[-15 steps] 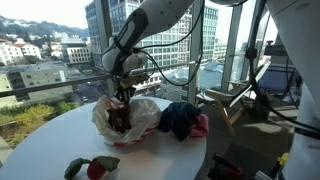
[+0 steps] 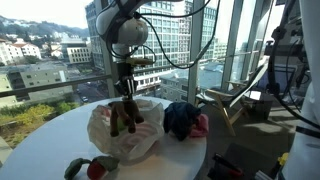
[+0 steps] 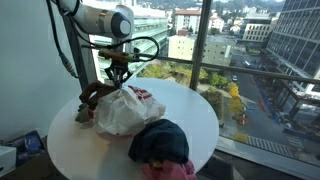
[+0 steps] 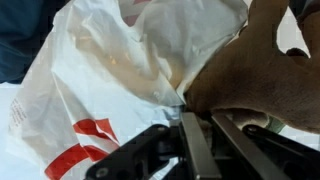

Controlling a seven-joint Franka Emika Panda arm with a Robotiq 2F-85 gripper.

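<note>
A brown plush toy [image 2: 126, 112] hangs from my gripper [image 2: 126, 90], which is shut on it. The white plastic bag [image 2: 145, 143], with red print, lies open on the round table. In exterior view 2 the toy [image 3: 93, 97] shows at the left side of the bag [image 3: 135, 112], beneath the gripper [image 3: 118, 78]. Seen from the wrist, brown plush [image 4: 240, 75] fills the right, against the bag [image 4: 100, 85], and runs down to the gripper. Whether the toy still touches the bag is unclear.
Dark blue cloth [image 2: 180, 117] with a pink-red piece [image 3: 168, 170] lies beside the bag. A red and green object [image 2: 92, 167] sits near the table's front. Bare white tabletop [image 2: 45, 145] shows at left. Tall windows stand behind.
Over the last second the toy has come up and slightly right, from among the bag's folds to hanging more clearly in view. The gripper stays closed on it; the bag's shape has shifted.
</note>
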